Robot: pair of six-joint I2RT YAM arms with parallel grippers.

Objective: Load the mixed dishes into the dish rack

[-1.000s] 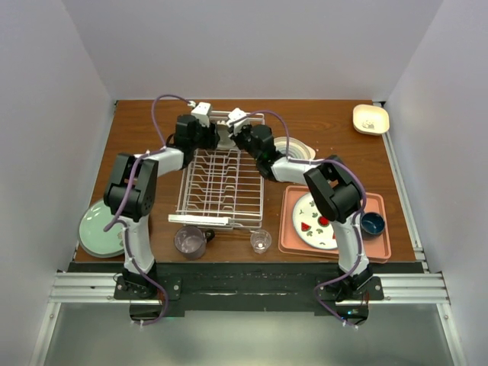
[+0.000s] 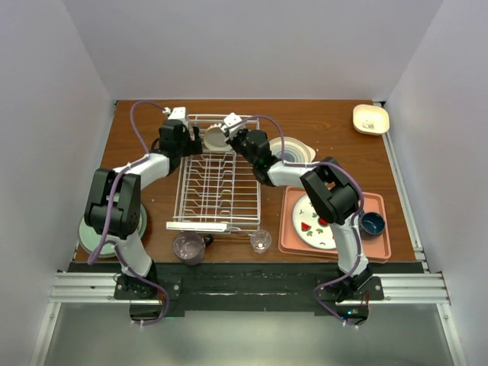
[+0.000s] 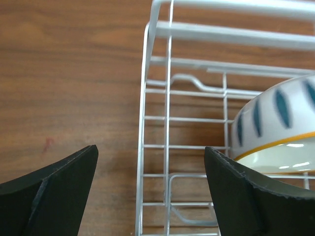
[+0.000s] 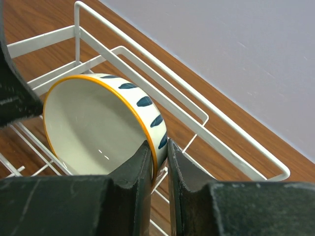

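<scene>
A white bowl (image 2: 214, 140) with teal leaf marks and an orange rim stands tilted on its side at the back of the white wire rack (image 2: 217, 191). My left gripper (image 2: 196, 139) is open just left of it; in the left wrist view nothing is between its fingers and the bowl (image 3: 270, 118) lies beyond the right finger. My right gripper (image 2: 229, 136) has its fingertips closed on the rim of the bowl (image 4: 98, 123) at its right side, as the right wrist view shows.
Stacked plates (image 2: 290, 147) lie right of the rack, a pink tray (image 2: 381, 248) with plate and blue cup at front right, a small dish (image 2: 370, 119) at back right, green plates (image 2: 91, 235) at front left. A mug (image 2: 188, 247) and glass (image 2: 260, 241) stand before the rack.
My left gripper has moved left, away from the bowl, and opened space beside it. The rack has shifted slightly left; the right arm moved slightly left with it.
</scene>
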